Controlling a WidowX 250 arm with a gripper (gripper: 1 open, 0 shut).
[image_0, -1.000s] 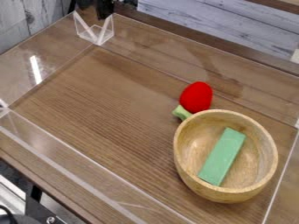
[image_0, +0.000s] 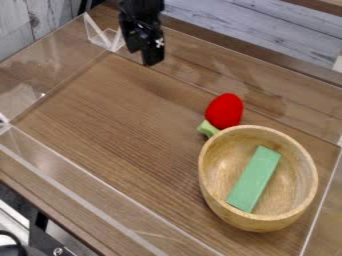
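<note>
The black gripper (image_0: 147, 48) hangs at the top of the view, left of centre, open above the bare wooden surface (image_0: 107, 130). A red round object (image_0: 225, 108) lies to its lower right, with a short pale green piece (image_0: 209, 129) at its lower left. A tan bowl (image_0: 289, 206) at the lower right holds a green block (image_0: 254, 178).
The middle and left of the wooden surface are clear. Clear plastic or reflective edges show at the left. A pale rail runs along the back right.
The gripper has moved right and down from the top left corner, into fuller view. The red object, bowl and block are unmoved.
</note>
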